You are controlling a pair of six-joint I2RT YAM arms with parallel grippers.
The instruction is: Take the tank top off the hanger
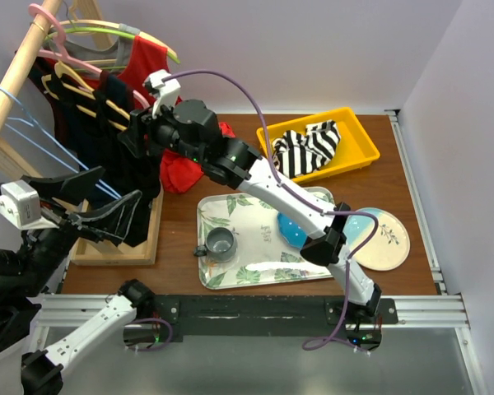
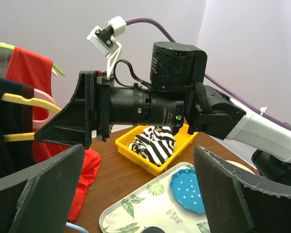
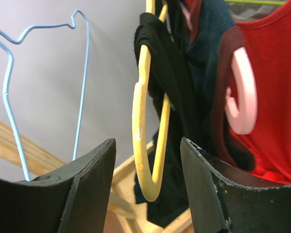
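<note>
A black tank top (image 3: pixel 177 92) hangs on a yellow hanger (image 3: pixel 138 111), a strap looped over the hanger's arm in the right wrist view. My right gripper is open around the rounded end of that hanger, with a gap on both sides. From above, this gripper sits at the front right side of the hanging clothes. My left gripper (image 1: pixel 119 185) stands open at the lower left, near the rack's front, with nothing between its fingers. In the left wrist view, the right gripper's fingers (image 2: pixel 63 124) hide the yellow hanger's tip.
A pink hanger (image 3: pixel 242 92) and a red garment (image 3: pixel 276 92) hang close to the right. On the left is an empty blue hanger (image 3: pixel 82 92). A yellow bin (image 1: pixel 358 144) holding a striped cloth, a tray (image 1: pixel 263 222) and a grey mug (image 1: pixel 221 244) occupy the table.
</note>
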